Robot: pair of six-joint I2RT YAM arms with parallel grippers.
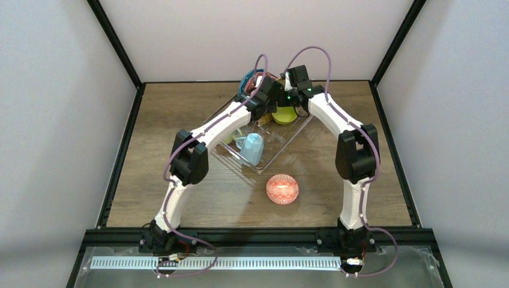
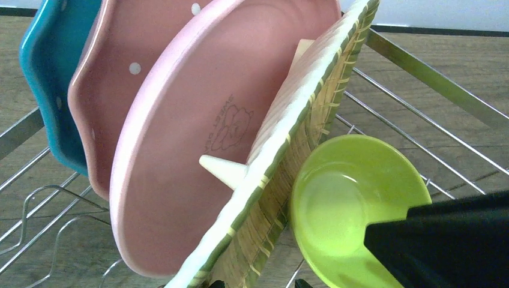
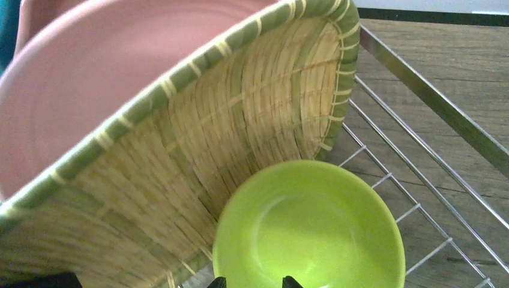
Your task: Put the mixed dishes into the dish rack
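A woven basket (image 2: 270, 204) with a green-bound rim leans on edge in the wire rack (image 1: 282, 143), against a pink plate (image 2: 180, 162). Beside it rests a lime green bowl (image 3: 312, 234), its opening facing up. Both arms reach over the rack's far end. My left gripper is open, its tips at the bottom of its view near the basket's lower edge. Low over the near part of the green bowl, my right gripper has its tips apart. A light blue cup (image 1: 251, 149) lies in the rack's near corner. The patterned red-white bowl (image 1: 282, 189) sits on the table.
Pink wavy (image 2: 120, 78) and blue (image 2: 51, 102) dishes stand behind the plate. Both arms' ends are close together; the right one's black body (image 2: 456, 240) shows in the left wrist view. Open table (image 1: 180, 114) lies on either side of the rack.
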